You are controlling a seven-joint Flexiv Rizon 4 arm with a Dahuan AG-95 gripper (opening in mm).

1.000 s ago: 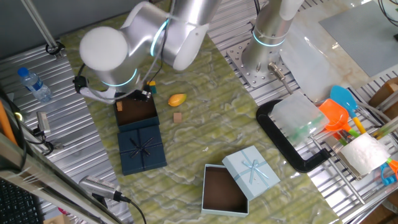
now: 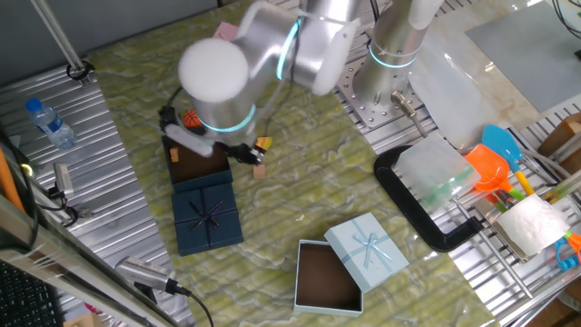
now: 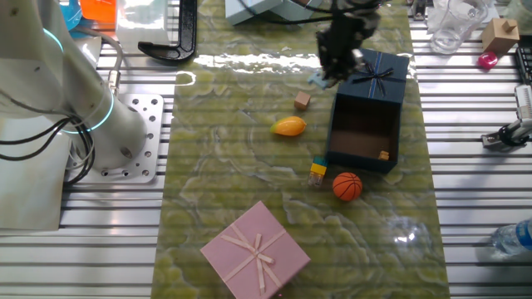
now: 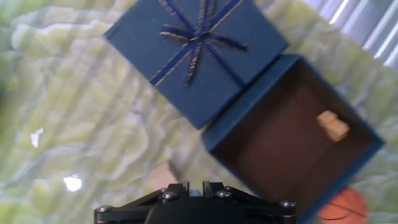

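Note:
My gripper (image 2: 257, 156) hangs over the table beside the open dark blue box (image 2: 199, 170). In the wrist view its fingers (image 4: 184, 191) stand close together; a small pale-blue patch shows between them, and whether it is held is unclear. A small wooden piece (image 4: 334, 126) lies inside the box's brown interior. The box's lid (image 4: 198, 46), with a ribbon bow, rests against one side. Outside on the cloth are a wooden cube (image 3: 302, 100), a yellow-orange mango (image 3: 288, 126), a multicoloured block (image 3: 317, 171) and an orange basketball (image 3: 347, 187).
A pink gift box (image 3: 255, 252) sits apart on the green cloth. An open light blue box (image 2: 328, 278) has its lid (image 2: 368, 252) leaning on it. A black clamp-like frame (image 2: 421, 214) borders the robot's side. The cloth's middle has the wooden cube and the mango on it.
The arm has swung right in exterior view 1, away from above the dark box. It now partly covers the mango, and the basketball has come into sight.

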